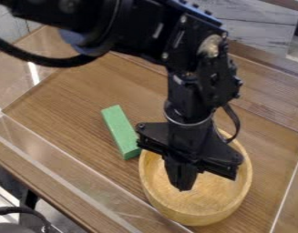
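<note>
The black gripper (183, 173) hangs over a round yellow-orange bowl (194, 207) at the lower right of the camera view, its fingertips low inside or just above it. It looks shut, with nothing visible between its fingers. A green block (122, 130) lies on the wooden table just left of the bowl. Part of the bowl is hidden behind the gripper.
The wooden tabletop (72, 96) is clear to the left and back. A clear edge strip runs along the near left, with a dark cable at the bottom left. A grey marbled panel (261, 32) stands behind.
</note>
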